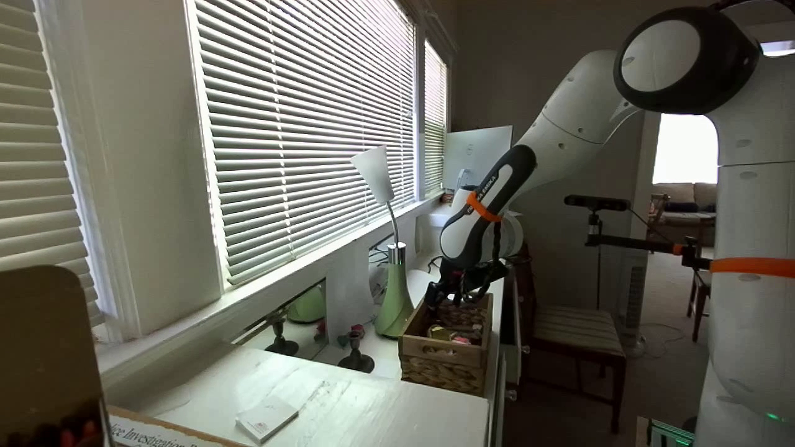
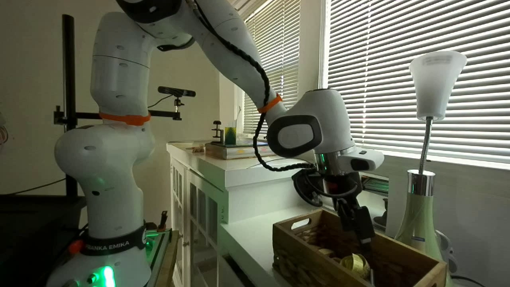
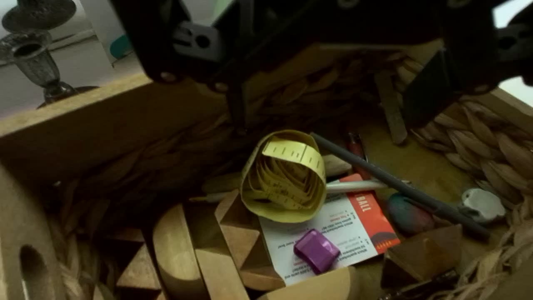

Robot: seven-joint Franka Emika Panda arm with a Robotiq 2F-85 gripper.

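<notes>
A coiled yellow measuring tape (image 3: 283,177) lies among small items inside a wooden box with woven sides (image 2: 310,260). Just above and behind the coil in the wrist view, my gripper has its fingers partly open, with nothing held between them. Seen from the second exterior view, the gripper (image 2: 364,237) points down into the box, its tips below the rim and close to the yellow tape (image 2: 355,264). The first exterior view shows the tape (image 1: 440,332) low in the box, with the gripper's tips partly hidden.
Around the tape lie a purple gem (image 3: 317,251), a printed card (image 3: 344,235), a dark stick (image 3: 399,185) and several wooden blocks. A green lamp (image 1: 395,302) and a candlestick (image 1: 356,356) stand close to the box. The white counter (image 1: 358,410) in front is mostly clear.
</notes>
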